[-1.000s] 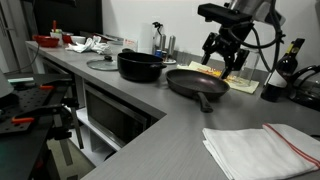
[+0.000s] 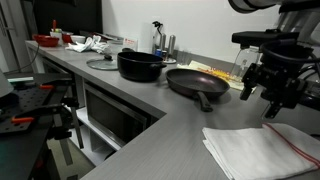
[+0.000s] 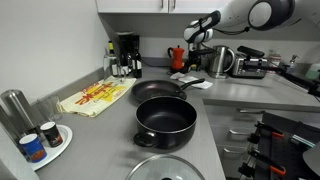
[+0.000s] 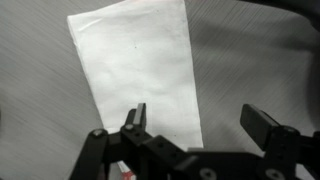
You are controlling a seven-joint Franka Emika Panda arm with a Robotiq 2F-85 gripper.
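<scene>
A folded white towel with a red stripe (image 2: 262, 152) lies flat on the grey counter in exterior view 1; in the wrist view the white towel (image 4: 140, 65) fills the middle left. My gripper (image 2: 258, 98) hangs above the towel's far edge, apart from it. Seen from the wrist, the gripper is open, its two fingers (image 4: 137, 116) spread wide with nothing held. One finger is over the towel, the other over bare counter. In exterior view 2 the gripper and towel are small, at the far end of the counter.
A black frying pan (image 2: 196, 82) stands beside the arm, its handle toward the counter's front edge. Farther left are a black pot (image 2: 140, 67) and a glass lid (image 2: 103, 64). Bottles (image 3: 136, 62) stand along the wall. Bare counter lies in front of the pan.
The arm has moved from above the frying pan to the right and lower, and is now over the towel. Towel, pan and pot have stayed put.
</scene>
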